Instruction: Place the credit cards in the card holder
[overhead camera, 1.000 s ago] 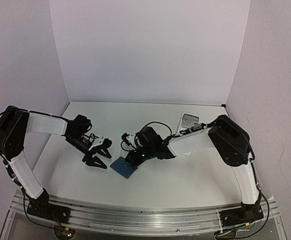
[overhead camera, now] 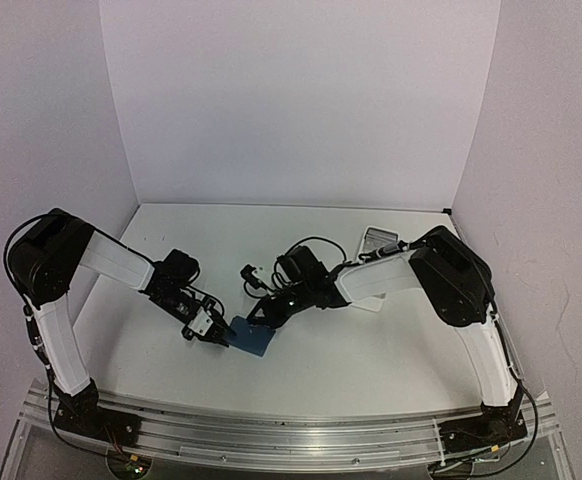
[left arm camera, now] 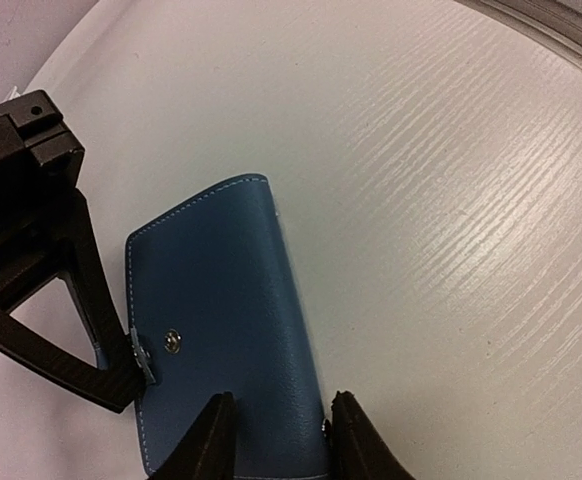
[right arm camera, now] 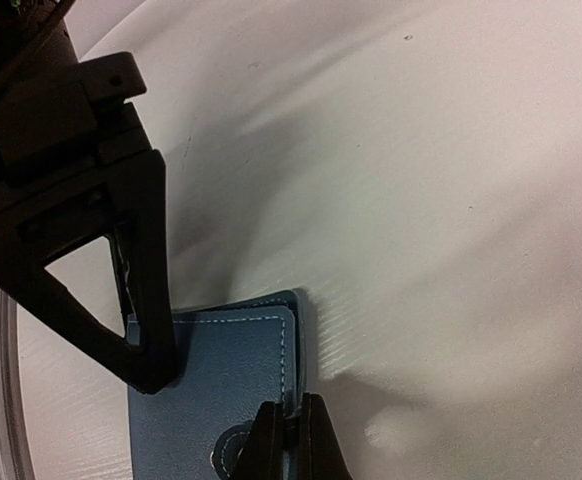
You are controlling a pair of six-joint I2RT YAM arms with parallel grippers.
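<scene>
A blue stitched card holder (overhead camera: pixel 252 337) lies flat on the table between both arms. In the left wrist view the card holder (left arm camera: pixel 221 270) shows a metal snap stud near one edge. My left gripper is partly open at its end, one finger over the cover and the other past the folded side. My right gripper is shut at the opposite edge, by the rounded strap (right arm camera: pixel 233 452); whether the thin strap is pinched cannot be made out. No credit card can be clearly told in view.
Behind the right arm, a pale tray-like object (overhead camera: pixel 379 239) is partly covered by that arm. The table's front is clear. A metal rail (overhead camera: pixel 291 436) runs along the front edge.
My left gripper has moved right and down to the card holder's left end, and its fingers have narrowed. The right arm has shifted only slightly; the holder lies nearly as before.
</scene>
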